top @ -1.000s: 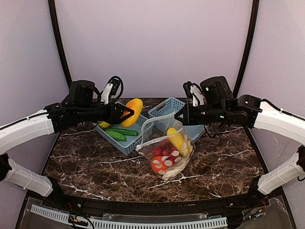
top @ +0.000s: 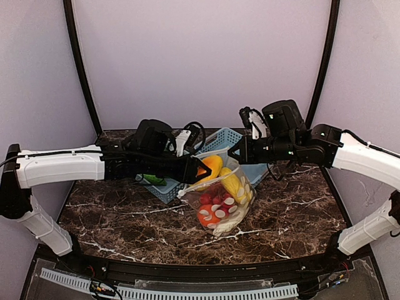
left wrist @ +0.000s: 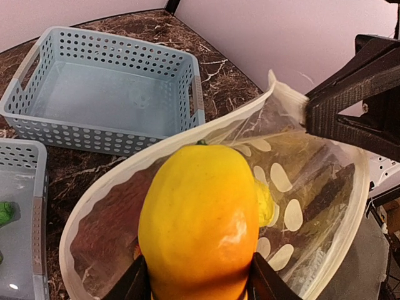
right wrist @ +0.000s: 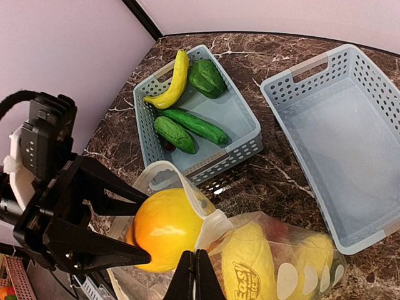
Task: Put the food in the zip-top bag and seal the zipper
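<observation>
A yellow-orange mango-like fruit point(left wrist: 199, 219) is held between the fingers of my left gripper point(top: 199, 171), in the mouth of the clear zip top bag point(top: 226, 209). The bag's pale rim surrounds the fruit in the left wrist view. Red and yellow food pieces point(top: 219, 203) lie lower in the bag. My right gripper is shut on the bag's rim point(right wrist: 212, 226), keeping that side of the mouth raised. The fruit's lower end is hidden by the left fingers in the left wrist view.
Behind the bag, one blue basket point(right wrist: 250, 139) holds a banana point(right wrist: 175, 81), a green pepper point(right wrist: 206, 79) and two long green vegetables point(right wrist: 194, 126). The other blue basket point(right wrist: 294, 119) is empty. Bare marble table lies in front of the bag.
The left gripper has carried the fruit rightward from over the vegetable basket into the bag's opening. The right gripper has stayed almost still, holding the rim.
</observation>
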